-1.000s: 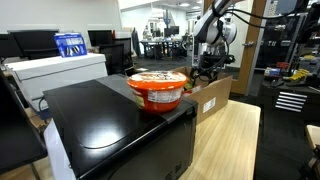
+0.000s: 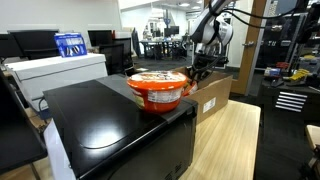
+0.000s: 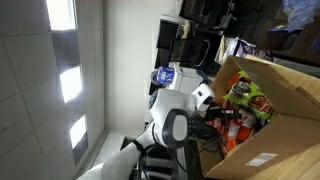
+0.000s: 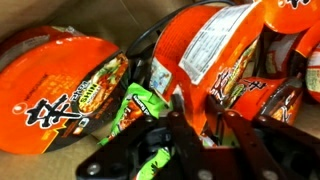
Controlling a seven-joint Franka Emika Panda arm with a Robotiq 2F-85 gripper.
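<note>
In the wrist view, my gripper is over several packaged foods in a cardboard box [image 3: 285,75]. An orange-red pack with a white label [image 4: 195,50] lies right at the fingertips, its lower end between them. Whether the fingers press on it cannot be made out. Left of it is a round orange noodle bowl [image 4: 60,90], with a green packet [image 4: 135,105] between the two. In exterior view 2 the gripper [image 3: 212,122] reaches into the box beside red and green packs [image 3: 245,95]; its fingertips are hard to separate there.
More orange-red packs [image 4: 265,95] crowd the right of the wrist view. A large orange-and-white bowl [image 2: 160,90] stands on a black cabinet [image 2: 95,120], close to exterior view 1's camera. The wooden tabletop [image 2: 230,145] in front of the box is clear.
In exterior view 1, the gripper has shifted slightly at the box. More orange-red now shows behind the large bowl, where green and red were visible a second ago.
</note>
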